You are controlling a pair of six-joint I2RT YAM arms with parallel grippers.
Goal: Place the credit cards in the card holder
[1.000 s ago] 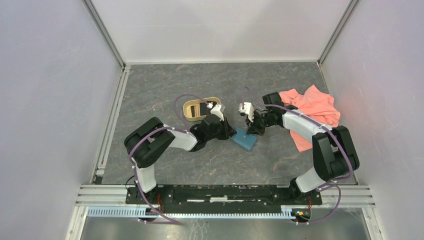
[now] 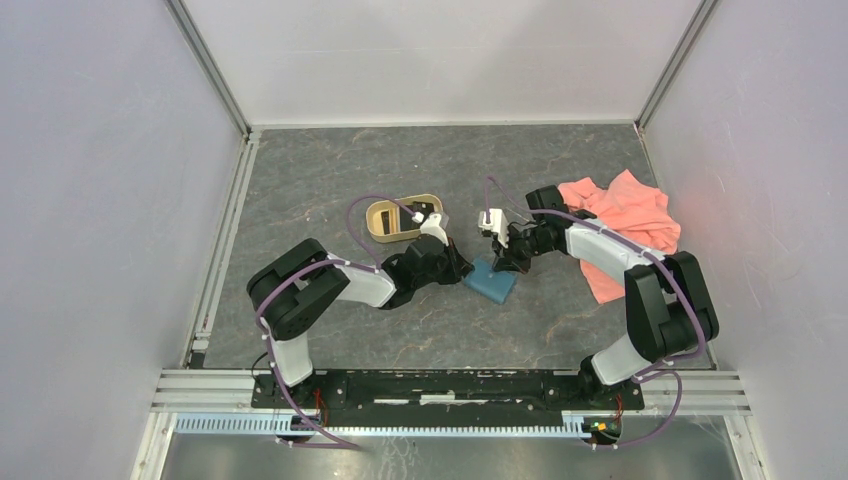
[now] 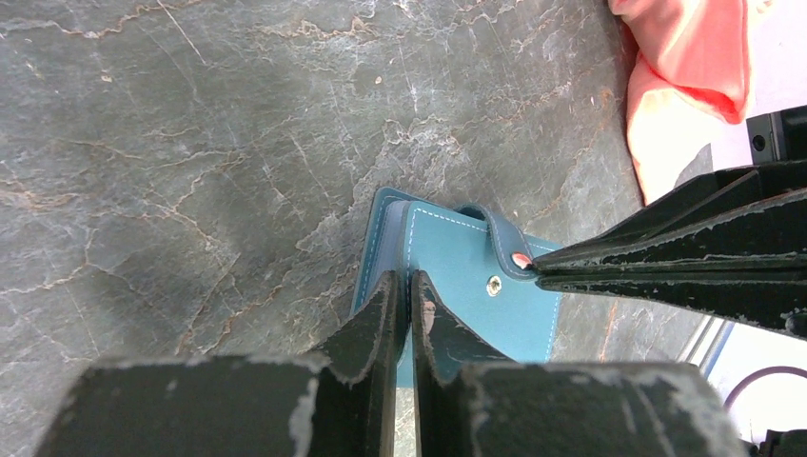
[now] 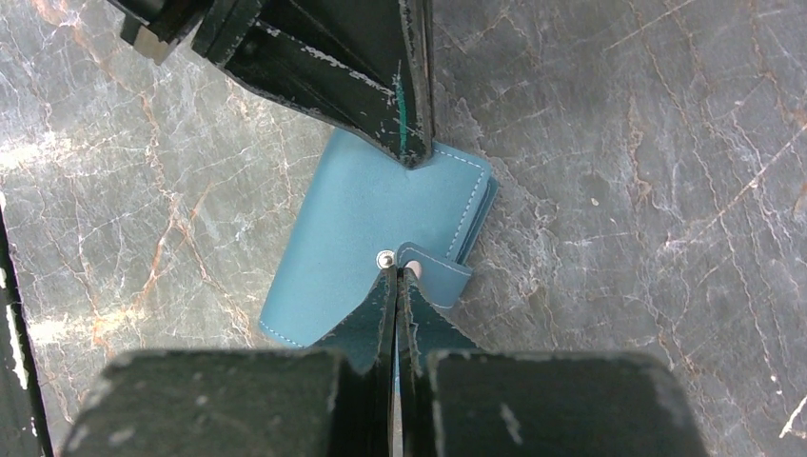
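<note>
The blue leather card holder (image 2: 491,285) lies on the table between both arms, its snap strap (image 3: 504,238) beside the snap. My left gripper is shut on the holder's near side edge. My right gripper is shut at the strap's end by the snap, its tips touching there; whether anything is between them is hard to see. Behind the left arm, a beige container (image 2: 384,233) holds dark card-like pieces, partly hidden by that arm.
A crumpled pink cloth (image 2: 640,210) lies at the right of the table, behind the right arm. The table's back and front-centre areas are clear.
The holder and both grippers have shifted very slightly toward the front of the table compared with a second ago.
</note>
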